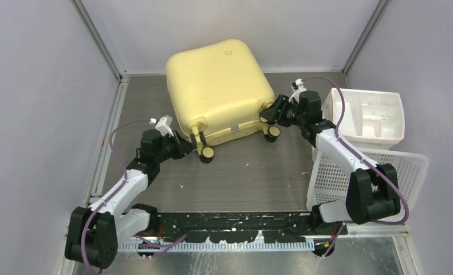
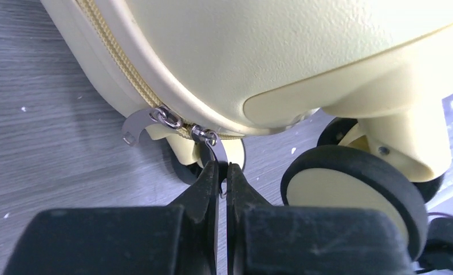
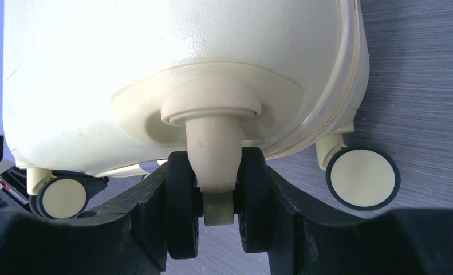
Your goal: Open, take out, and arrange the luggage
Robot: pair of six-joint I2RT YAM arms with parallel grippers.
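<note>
A cream-yellow suitcase (image 1: 218, 86) lies shut and angled on the floor at the back, its wheels toward me. Along its side runs a zipper (image 2: 118, 54) with two metal pulls. My left gripper is shut on one zipper pull (image 2: 217, 148), whose tip shows between the fingertips; the other zipper pull (image 2: 138, 123) hangs free beside it. At the suitcase's right front corner, my right gripper is shut on a cream wheel post (image 3: 213, 149), one finger on each side. The suitcase's inside is hidden.
A white divided tray (image 1: 378, 117) and a white perforated basket (image 1: 410, 172) stand on the right, close to my right arm. In front of the suitcase the grey floor (image 1: 235, 183) is clear. Walls close in the left, back and right.
</note>
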